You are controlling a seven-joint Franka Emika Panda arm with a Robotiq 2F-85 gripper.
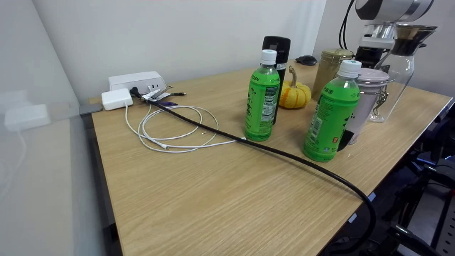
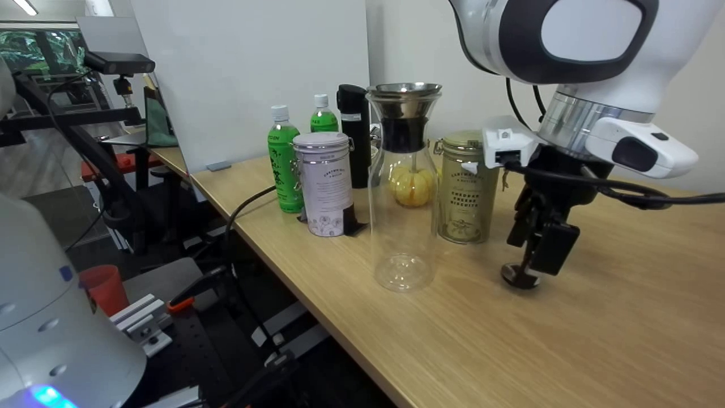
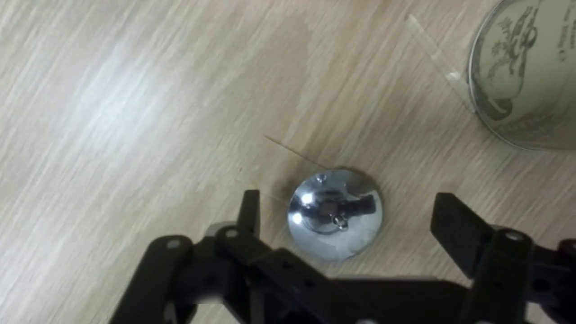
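Note:
A round, shiny metal disc-shaped object (image 3: 335, 237) lies on the wooden table in the wrist view. My gripper is open above it, one finger off to each side, and the disc shows bare between them. In exterior view 2 the gripper (image 2: 533, 255) points down near the table, close over the same disc (image 2: 520, 276), which is partly hidden by a finger there. The glass carafe (image 2: 402, 231) with a metal-rimmed, dark collar stands to the left of the gripper. In exterior view 1 the fingers are hidden behind a pale lilac canister and the carafe.
A tan canister (image 2: 465, 197) stands close to the gripper, with the pale lilac canister (image 2: 324, 187) farther left. Green bottles (image 1: 260, 106), a small pumpkin (image 1: 295, 94) and a black cylinder (image 2: 354, 136) stand beyond. A black cable (image 1: 273, 149) crosses the table. The table's right part in exterior view 2 is clear.

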